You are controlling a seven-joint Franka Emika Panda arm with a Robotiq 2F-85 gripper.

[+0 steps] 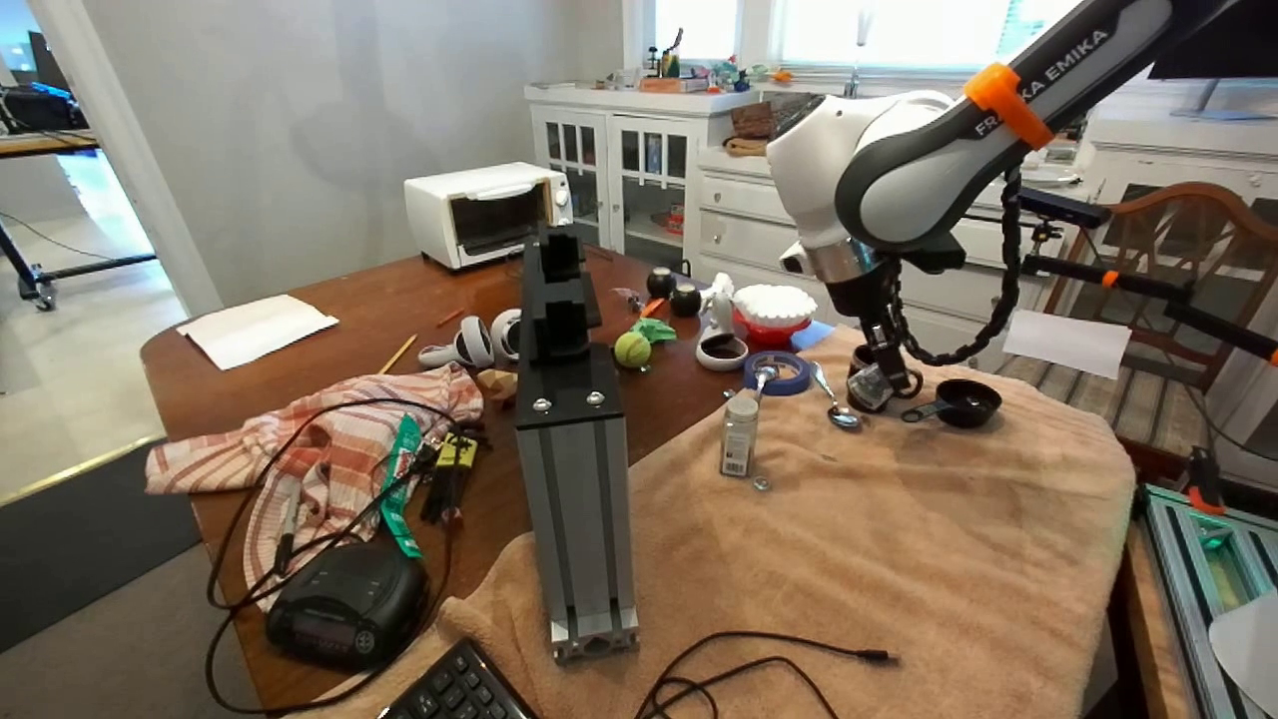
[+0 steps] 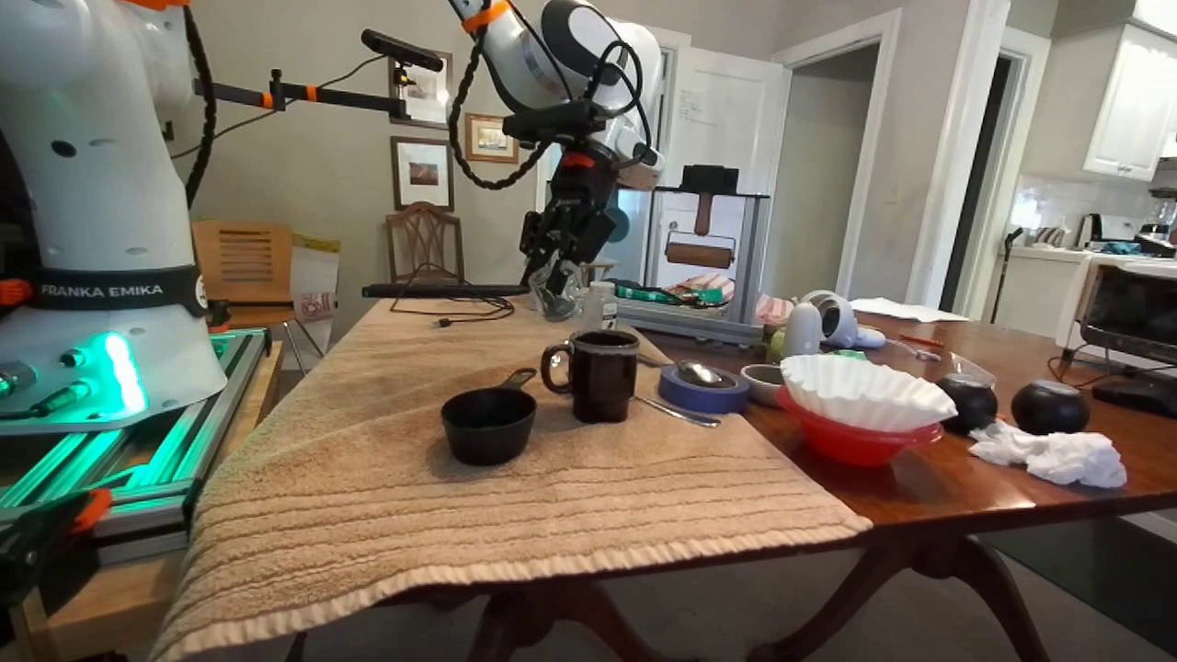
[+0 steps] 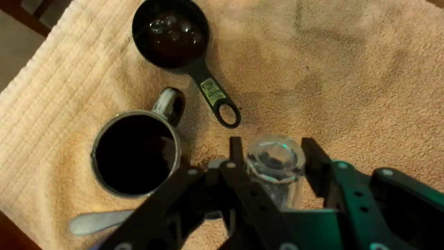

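In the wrist view, a small clear glass container (image 3: 276, 185) stands between the fingers of my gripper, which is shut on it. The same glass container (image 2: 554, 296) hangs below the gripper (image 2: 551, 265) in exterior view 2, behind a dark brown mug (image 2: 603, 381). Seen from above, the mug (image 3: 177, 162) is left of the glass container, dark inside, with its handle toward the black measuring cup (image 3: 170, 37). That cup rests on the towel (image 3: 353, 83), holding something dark and shiny. Dark specks lie on the towel between mug and gripper.
A spice bottle (image 1: 739, 433), a spoon (image 1: 844, 418) and a roll of blue tape (image 1: 779, 373) sit near the mug. Beyond them stand a red bowl with white paper filters (image 2: 866, 397) and a metal frame (image 1: 575, 515). The front towel area is mostly clear.
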